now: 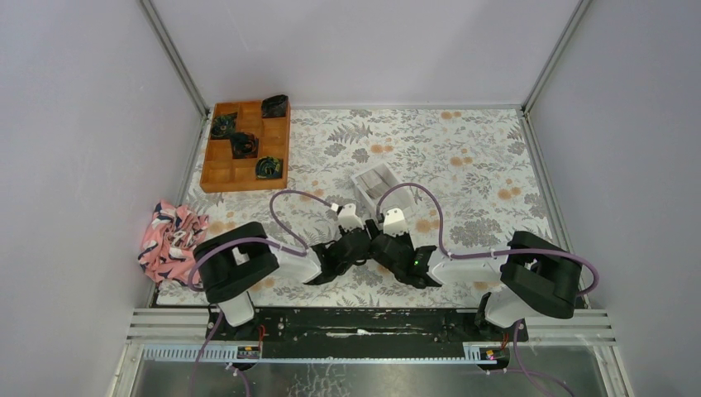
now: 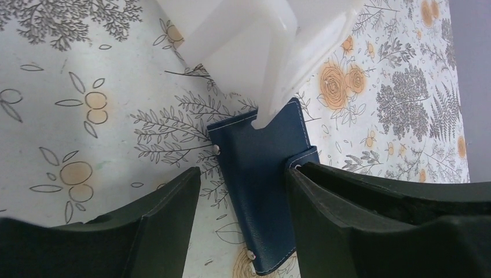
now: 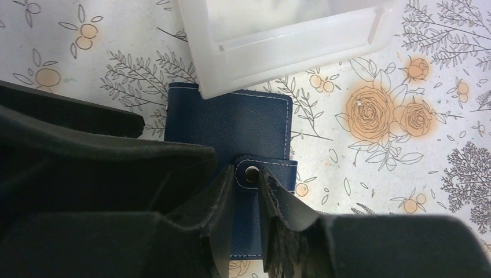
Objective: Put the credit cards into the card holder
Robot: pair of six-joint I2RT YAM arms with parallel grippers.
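A navy card holder [image 2: 257, 168] [image 3: 228, 119] with white stitching and a snap flap lies on the floral surface, against a translucent white plastic tray [image 2: 231, 35] [image 3: 289, 46]. Both grippers meet over it in the top view. In the left wrist view my left gripper has its fingers apart, the holder visible between them. My right gripper has its fingertips at the snap, only a narrow gap between them; whether they grip the flap is unclear. The credit cards cannot be clearly made out.
An orange compartment box [image 1: 216, 174] with dark items stands at the back left. A pink patterned cloth [image 1: 165, 240] lies at the far left. The back and right of the surface are otherwise clear.
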